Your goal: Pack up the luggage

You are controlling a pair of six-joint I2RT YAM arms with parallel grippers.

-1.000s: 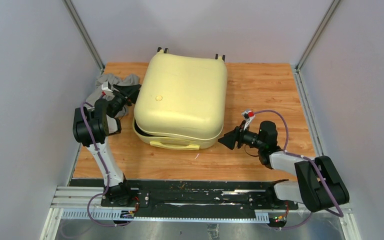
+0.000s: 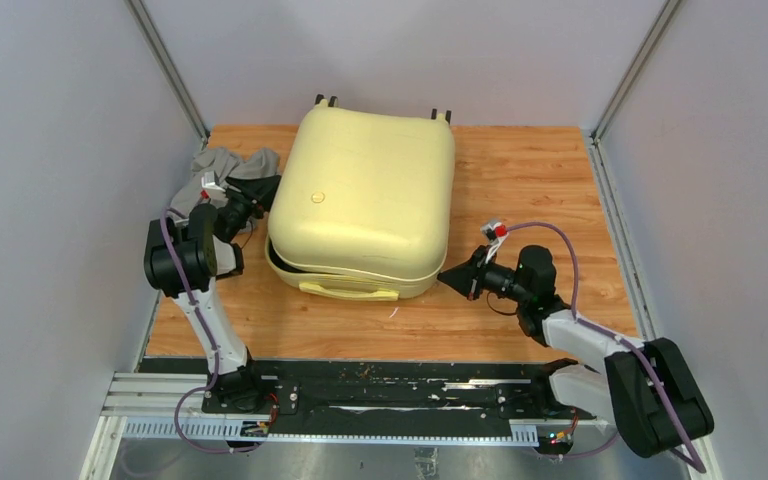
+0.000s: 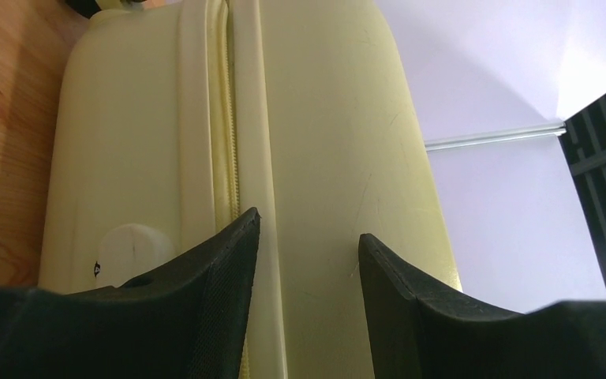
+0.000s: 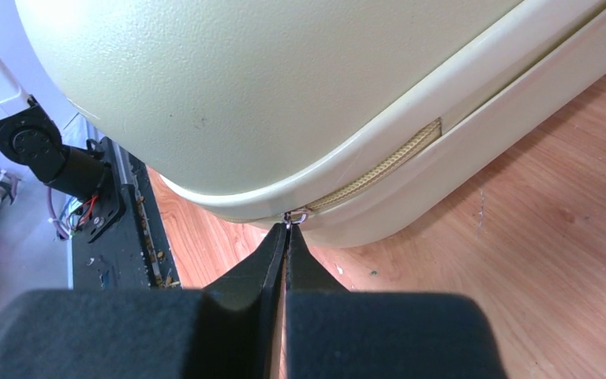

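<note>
The yellow suitcase (image 2: 370, 190) lies flat with its lid down, and a dark gap shows at its front left corner. In the right wrist view, a small metal zipper pull (image 4: 301, 215) hangs at the corner seam. My right gripper is shut with its tips right at that pull; whether the pull is pinched between them is unclear. Along the suitcase's left side, my left gripper stands part open with bare space between its fingers, facing the seam and lid wall.
Grey cloth (image 2: 222, 165) lies at the back left, under and behind the left arm. The suitcase handle (image 2: 348, 292) faces the front. Bare wooden table (image 2: 520, 170) shows on the right and along the front.
My right gripper's fingers have come together at the suitcase corner, and the right arm's elbow has swung outward and toward the front. The left arm has shifted only slightly. The suitcase stays put.
</note>
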